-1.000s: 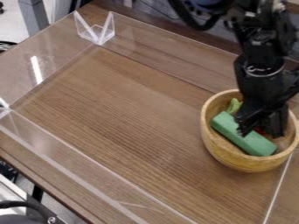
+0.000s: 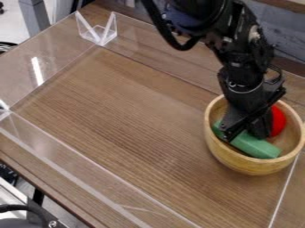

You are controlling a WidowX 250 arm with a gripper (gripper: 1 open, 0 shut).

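A wooden bowl (image 2: pixel 243 163) sits at the right of the table, holding a green block (image 2: pixel 245 144) and a red round object (image 2: pixel 276 121). The black arm reaches down into the bowl, its gripper (image 2: pixel 248 126) low over the green block. The gripper looks shut; whether anything is between its fingertips is hidden.
A clear plastic stand (image 2: pixel 95 29) stands at the back left. The wooden table (image 2: pixel 107 120) is otherwise bare across its middle and left. A ledge runs along the back right.
The gripper has moved left within the bowl from over its right part. The green and red things are now partly covered differently by it.
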